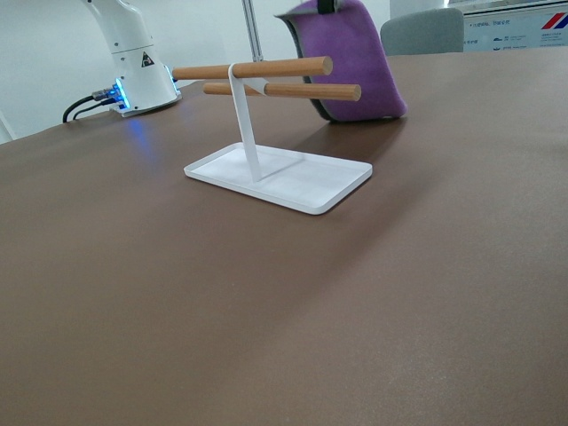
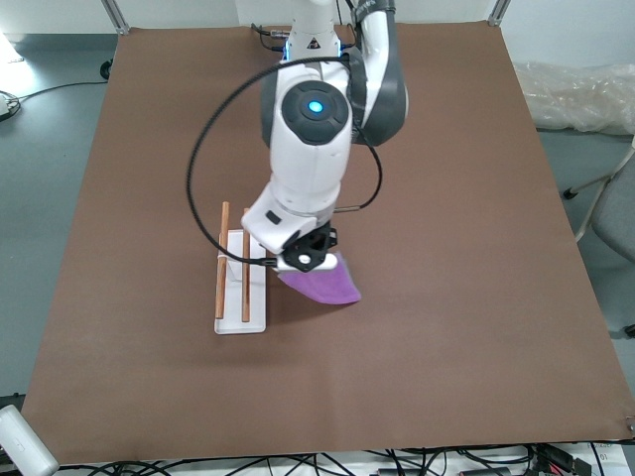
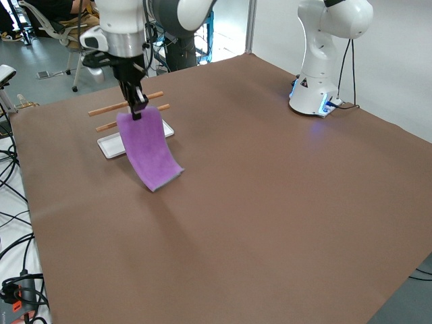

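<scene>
A purple cloth [image 2: 322, 286] hangs from my gripper [image 3: 136, 113], which is shut on its upper end; in the top view the cloth [image 1: 355, 62] is raised, its lower part reaching down toward the table, behind a small rack. The rack has two wooden bars [image 1: 275, 68] on a white upright and a flat white base tray [image 1: 311, 182]. From the left view, my gripper is just right of the rack, with the cloth beside the bars. The fingertips are mostly hidden in that view.
The brown table [image 2: 417, 357] is otherwise largely clear around the rack. My arm's base [image 1: 146, 84] stands at the back. Cables [image 3: 20, 290] run along one edge outside the tabletop, and a grey chair [image 2: 620, 208] stands beyond the right edge.
</scene>
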